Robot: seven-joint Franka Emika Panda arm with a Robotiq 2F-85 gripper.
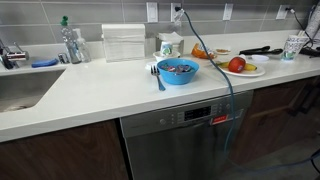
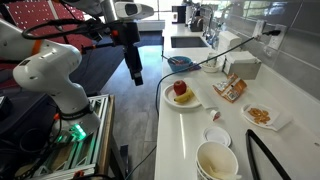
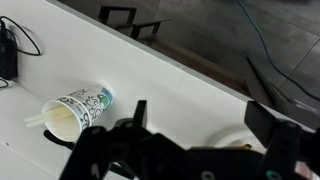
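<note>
My gripper stands open, with a wide gap between its dark fingers and nothing held there. In exterior view 2 it hangs above the floor in front of the counter (image 2: 180, 145). A white plate (image 1: 246, 70) on the counter carries a red round fruit (image 1: 237, 64) and something yellow (image 1: 250, 67). To its left sits a blue bowl (image 1: 178, 72) holding several small items, with a fork (image 1: 158, 79) beside it. The patterned white cup (image 3: 80, 110) shows in the wrist view, left of my fingers, with pale sticks in its mouth.
A second plate with orange pieces (image 2: 260, 115), an orange bag (image 2: 231, 89) and a white lid-like disc (image 2: 216, 136) occupy the counter. The sink (image 1: 25, 90) is at the far left. A blue cable (image 1: 220, 75) crosses the counter and hangs down in front. Counter space between the fork and the sink is clear.
</note>
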